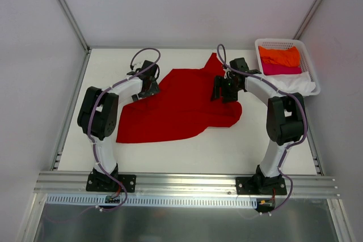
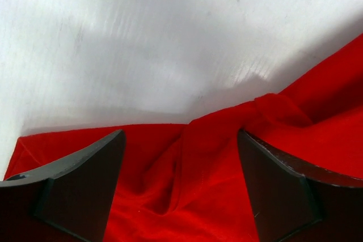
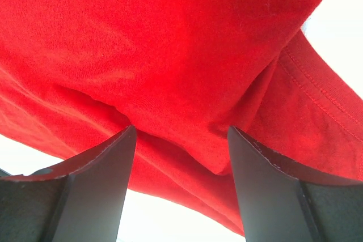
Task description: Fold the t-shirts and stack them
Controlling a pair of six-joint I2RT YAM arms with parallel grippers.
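Observation:
A red t-shirt [image 1: 170, 111] lies spread and rumpled over the middle of the white table, one corner reaching toward the back. At its upper left edge my left gripper [image 1: 146, 93] stands open; in the left wrist view, creased red cloth [image 2: 210, 157] shows below and between its parted fingers. Over the shirt's right part is my right gripper [image 1: 223, 94], its fingers [image 3: 266, 179] apart. Folds of red fabric [image 3: 170, 100] pass beneath them in the right wrist view, with a stitched hem [image 3: 326, 100] at the right. Neither gripper visibly pinches cloth.
A white basket [image 1: 313, 72] at the back right holds an orange cloth [image 1: 278, 56], a magenta cloth [image 1: 279, 69] and a white cloth [image 1: 292, 83]. Bare table [image 1: 187, 157] shows along the front and at the back left.

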